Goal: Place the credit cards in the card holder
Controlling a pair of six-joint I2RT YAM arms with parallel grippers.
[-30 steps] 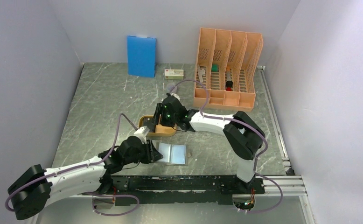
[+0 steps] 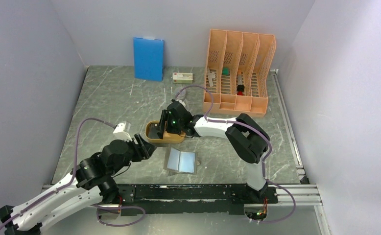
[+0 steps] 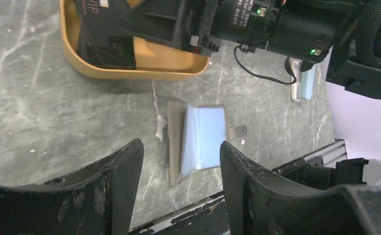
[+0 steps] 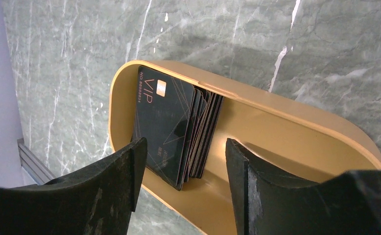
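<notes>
Several black credit cards lean in a stack at one end of the tan oval tray. Above them my right gripper is open, its fingers apart and nothing between them. The card holder lies spread on the table in front of the tray, with pale clear sleeves. From the left wrist view, the holder appears beyond my left gripper, which is open and empty. In the top view that gripper hovers left of the holder, and the right arm hides part of the tray.
An orange divided rack stands at the back right. Farther back are a small box and a blue panel. Bare tabletop shows at the left; the right arm crosses the area right of the tray.
My left gripper has drawn back to the left, away from the holder, uncovering its left sleeve. The right gripper has shifted slightly left over the tray.
</notes>
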